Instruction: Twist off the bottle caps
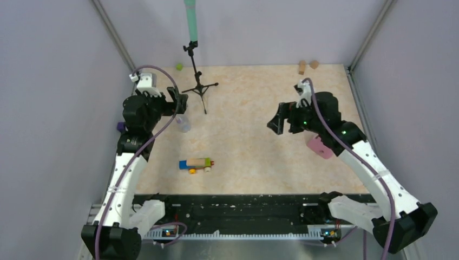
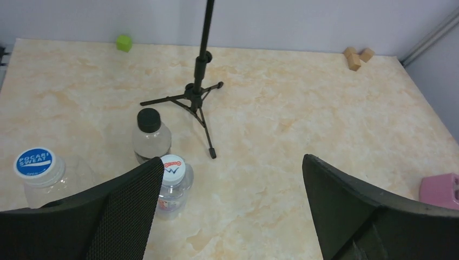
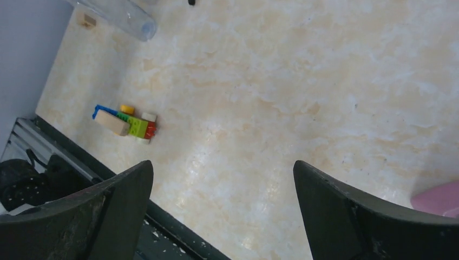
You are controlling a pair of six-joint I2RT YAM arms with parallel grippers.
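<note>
Three capped bottles stand upright in the left wrist view: a clear one with a blue-topped white cap (image 2: 35, 163), one with a black cap (image 2: 149, 120), and a smaller one with a white cap (image 2: 173, 169). My left gripper is open above the table, its left finger (image 2: 124, 211) covering part of the bottles, with nothing between the fingers. From above, one clear bottle (image 1: 184, 124) shows beside the left gripper (image 1: 179, 102); the arm hides the others. Over the right half of the table, my right gripper (image 1: 285, 120) hangs open and empty.
A black tripod (image 1: 197, 86) stands at the back left. The toy block vehicle (image 1: 196, 164) lies front left. At right is a pink object (image 1: 320, 146), partly under the right arm. Small wooden blocks (image 1: 302, 67) sit at the back right. The table's middle is clear.
</note>
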